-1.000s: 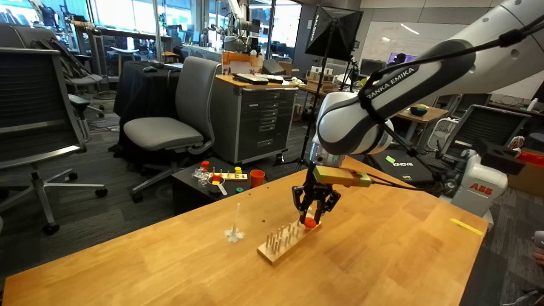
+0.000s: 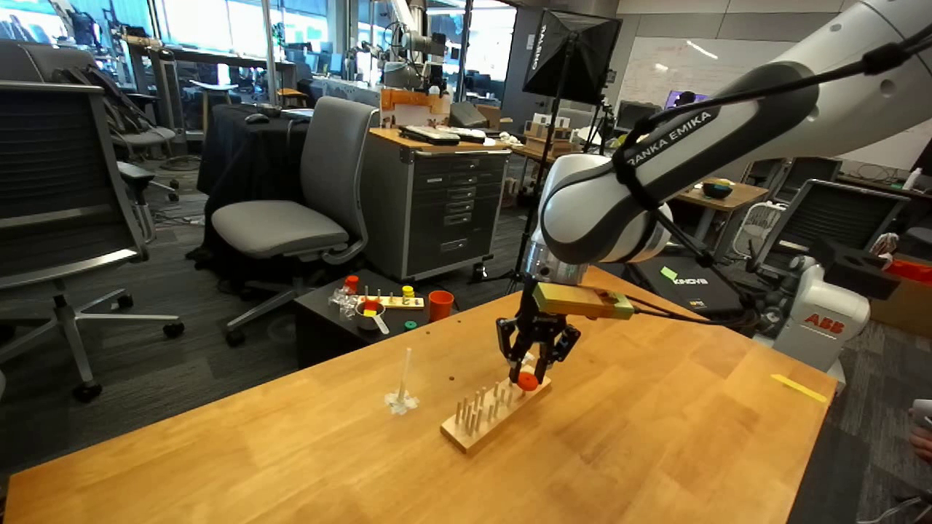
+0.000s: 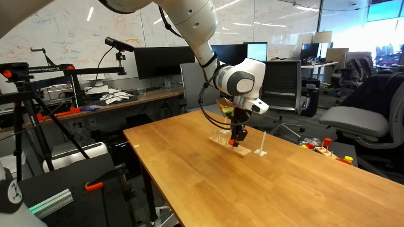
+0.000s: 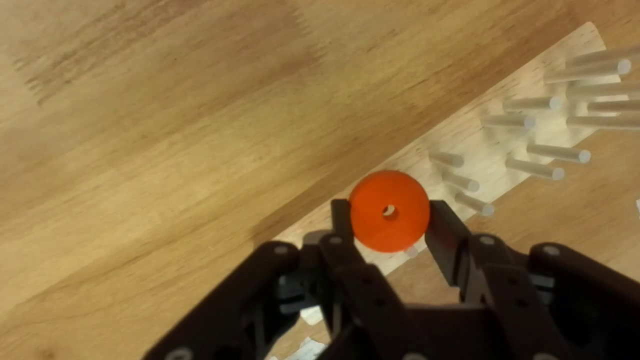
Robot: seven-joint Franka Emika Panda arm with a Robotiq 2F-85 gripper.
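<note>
Between the black fingers of my gripper is a round orange-red disc (image 4: 384, 225) with a small hole in its middle; the fingers are shut on it. The disc is over the near-bare end of a long wooden pegboard (image 4: 423, 153), close above it. Several upright pegs (image 4: 460, 183) stand beside the disc, in groups toward the board's other end. In exterior view 1 the same disc (image 2: 528, 381) shows low between the fingertips, at the board's far end. Whether a peg sits under the hole is hard to tell.
A lone thin upright stick (image 2: 405, 375) on a whitish base stands on the table (image 2: 262, 428) beside the board. A dark side stand holds an orange cup (image 2: 440, 305) and other coloured parts. Much of the tabletop is clear.
My gripper and the orange-red disc have shifted very slightly left in exterior view 1. The pegboard stays where it was.
</note>
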